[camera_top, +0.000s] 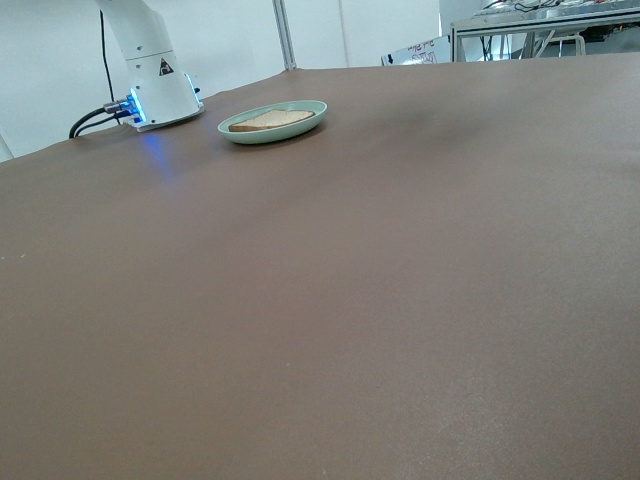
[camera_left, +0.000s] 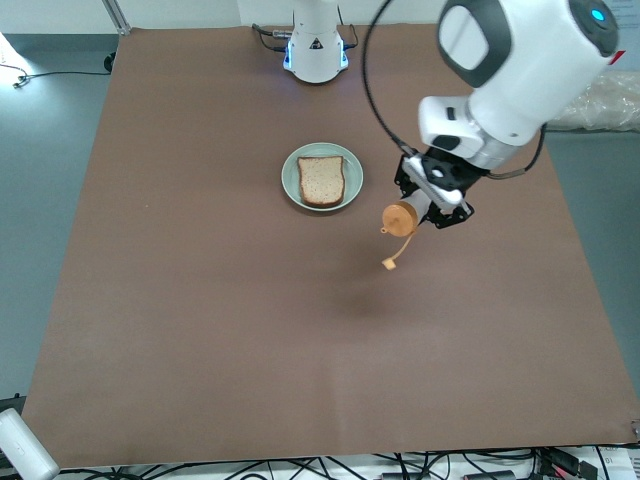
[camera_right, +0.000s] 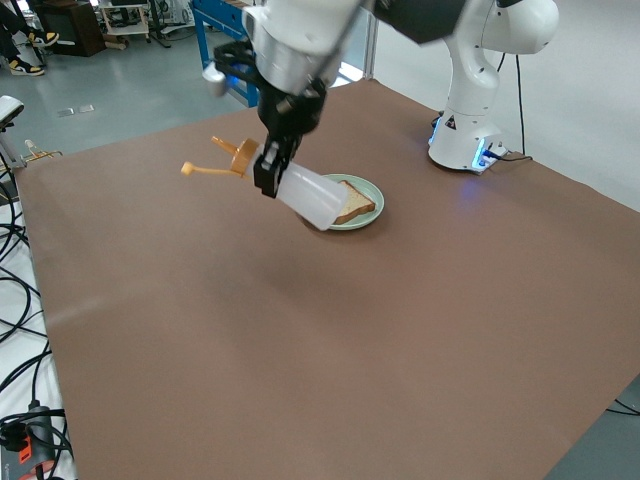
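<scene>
A translucent bottle (camera_right: 310, 195) with an orange lid and strap (camera_left: 398, 218) is in my black gripper (camera_right: 275, 165), which is shut on it, tilted and held above the table right of the plate in the left camera view. The pale green plate (camera_left: 292, 190) holds a slice of bread (camera_left: 320, 182); the top view shows the plate (camera_top: 230, 132) and bread (camera_top: 270, 119) clearly, with neither gripper nor bottle in sight.
The brown table (camera_left: 300, 330) is otherwise clear. My white arm's base (camera_left: 313, 55) stands at the far edge beyond the plate. Cables run outside the table edges.
</scene>
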